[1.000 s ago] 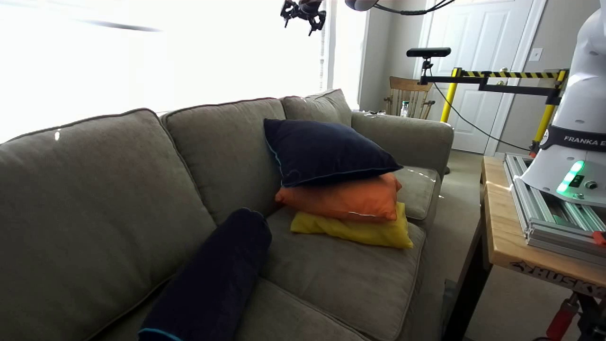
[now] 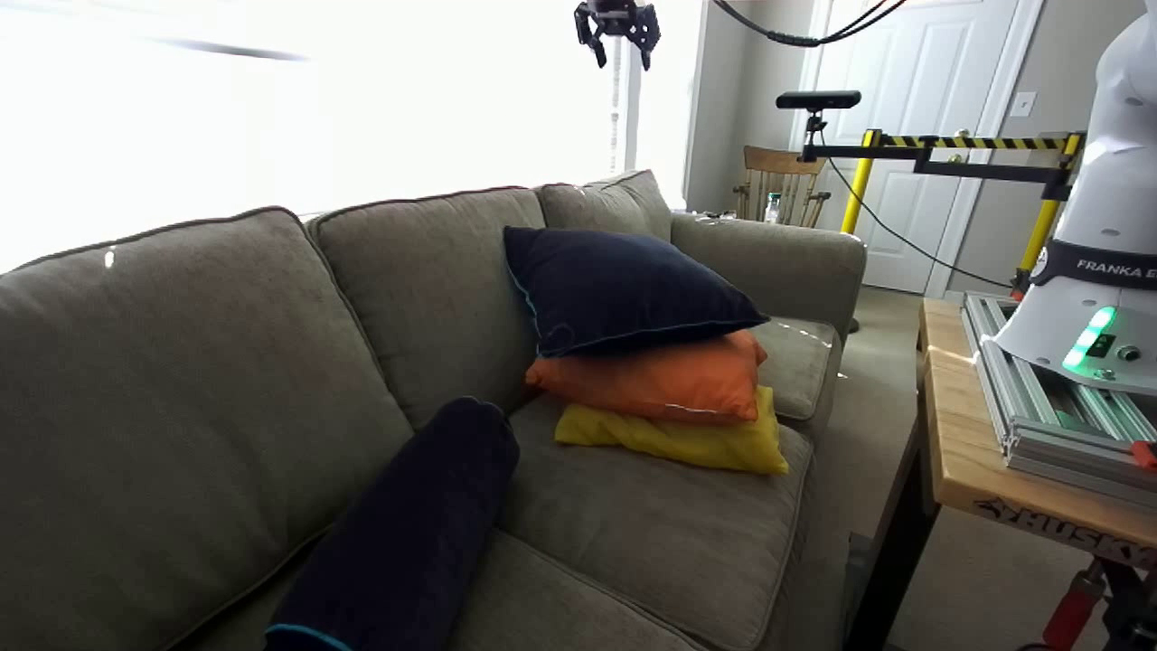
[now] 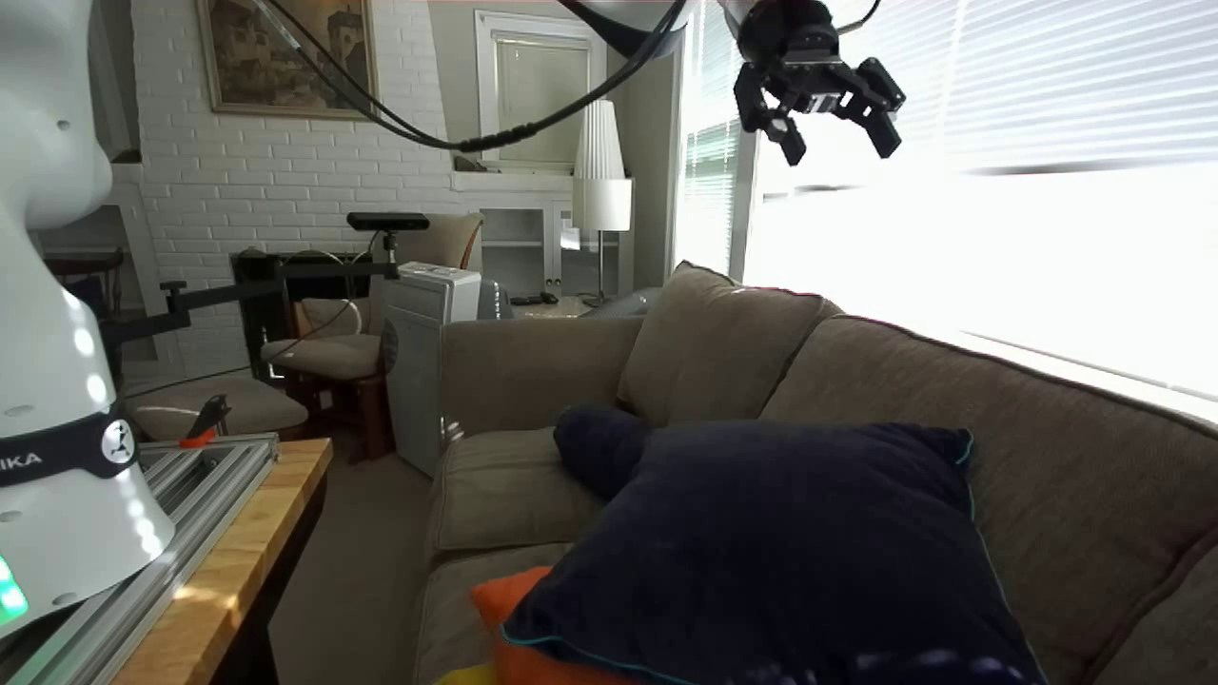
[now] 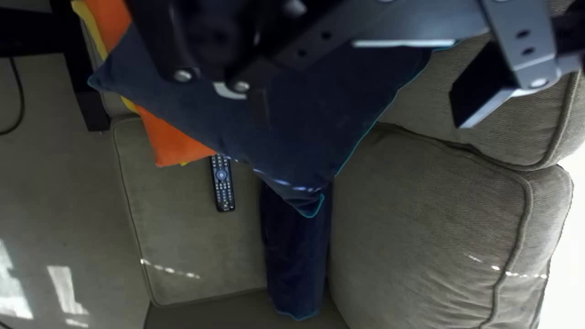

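Observation:
High above the sofa, my gripper (image 2: 625, 65) stands open with nothing between its fingers. A large navy pillow (image 2: 629, 287) tops a stack, over an orange pillow (image 2: 662, 380) and a yellow pillow (image 2: 678, 439). In the wrist view, the open fingers spread above the navy pillow (image 4: 307, 126), well apart from it. A navy bolster (image 2: 407, 532) lies along the sofa's backrest, its near end partly under a pillow corner in the wrist view. Beside the stack, a black remote (image 4: 222, 186) rests on the seat, its upper end close to the orange pillow.
The grey-brown sofa (image 2: 651, 542) has bare seat next to the remote. A wooden table (image 2: 944, 423) bearing the robot base stands across a narrow gap from the sofa. Bright windows (image 3: 1028, 251) lie behind the backrest. A camera (image 2: 819, 99) sits on a stand.
In exterior view 1 my gripper has shifted to the right and its tilt has changed; it was open before as well. Pillows and bolster have stayed put.

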